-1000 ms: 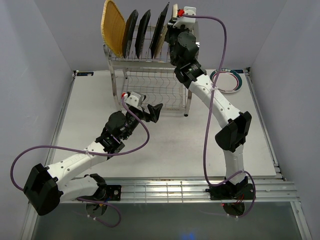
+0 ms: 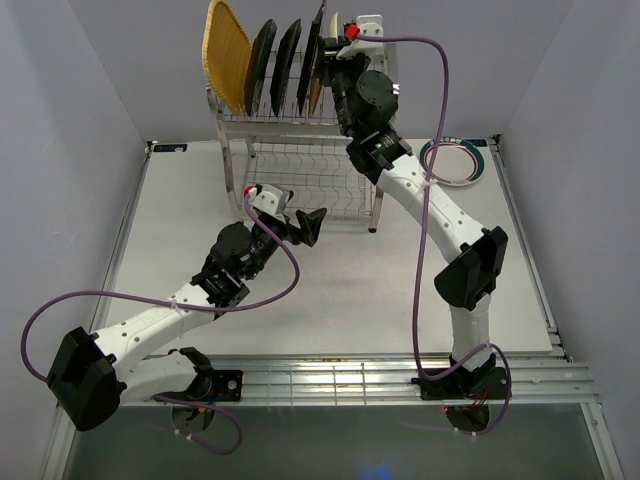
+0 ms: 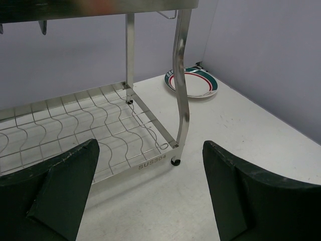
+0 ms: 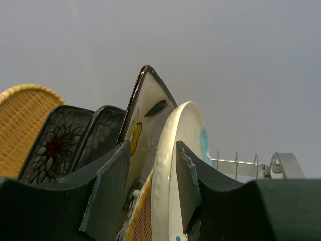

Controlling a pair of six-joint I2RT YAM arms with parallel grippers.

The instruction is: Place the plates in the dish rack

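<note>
In the top rack stand a yellow woven plate, two dark plates with petal patterns, and a dark-rimmed plate with a cream face. To their right a white plate stands on edge, leaning left near the dark-rimmed one; its foot is hidden. My right gripper is open around the white plate, with a gap on the plate's left and the right finger against it. Below the upper tier, my left gripper hangs open and empty. A green-and-red-rimmed plate lies flat on the table, right of the rack.
The rack's lower tier is empty. At the upper tier's right end, a metal frame post and wires rise close to my right gripper. Bare table stretches in front of the rack.
The white and dark-rimmed plates now stand steeper in the top view. My left arm stays nearly still.
</note>
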